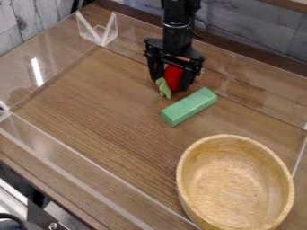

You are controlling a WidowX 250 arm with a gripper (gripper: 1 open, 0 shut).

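The black gripper (173, 57) is at the top centre, down over a red round object (177, 78) that it partly hides; whether its fingers close on it is not clear. A small light green piece (163, 87) lies just at the red object's lower left. A green bar (188, 106) lies diagonally below and to the right.
A large yellow bowl (234, 183) fills the lower right. The wooden table (84, 126) is clear on the left and lower left. A clear plastic piece (99, 29) stands at the upper left.
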